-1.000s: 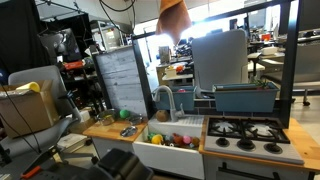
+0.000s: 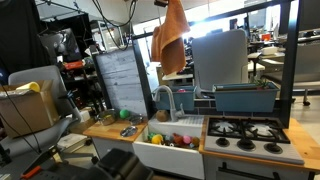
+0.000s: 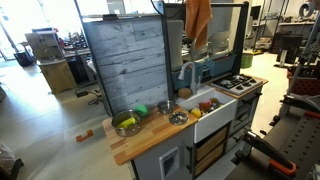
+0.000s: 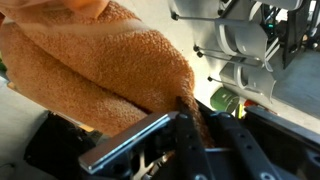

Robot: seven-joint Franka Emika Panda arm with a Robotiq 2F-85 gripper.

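Note:
An orange cloth (image 2: 172,38) hangs in the air at the top of exterior view 1, above the sink and in front of the back panel. It also shows at the top of exterior view 2 as a cloth (image 3: 197,20) hanging down. The wrist view has the cloth (image 4: 120,65) spread large, its fuzzy folds running down to the dark fingers of my gripper. Those fingers are shut on the cloth. Part of it is cut off by the view's edges, and the exact grip is partly hidden.
Below are a white sink (image 2: 155,157) holding colourful items, a faucet (image 2: 178,100) and a black-grated stove (image 2: 250,133). Metal bowls (image 3: 126,122) stand on the wooden counter (image 3: 130,150). A dark upright post (image 2: 288,65) rises at the right.
Over the last second the cloth has come lower in exterior view 1. The counter, sink and stove look unchanged.

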